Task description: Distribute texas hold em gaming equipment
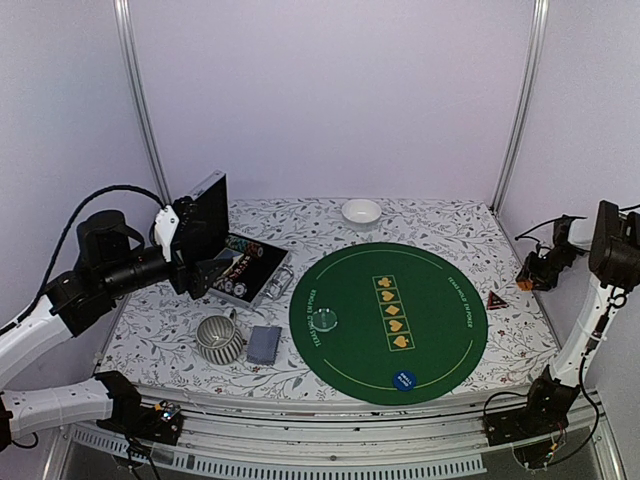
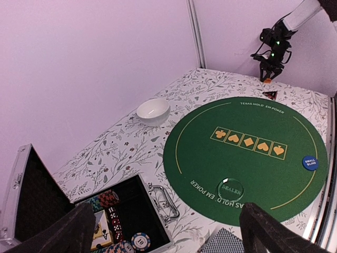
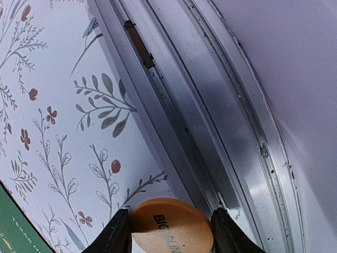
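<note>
An orange big blind button (image 3: 172, 234) sits between the fingertips of my right gripper at the table's right edge; whether they clamp it is unclear. A dark red triangular piece (image 1: 496, 301) lies left of it. The green poker mat (image 1: 350, 350) bears a clear dealer disc (image 1: 323, 320) and a blue small blind button (image 1: 404, 380). My left gripper (image 1: 205, 270) stands open and empty above the open chip case (image 1: 240, 290), which holds chips and cards.
A white bowl (image 1: 361, 211) stands at the back, a striped pot (image 1: 219, 340) and grey folded item (image 1: 263, 345) at front left. A wall borders the right gripper closely.
</note>
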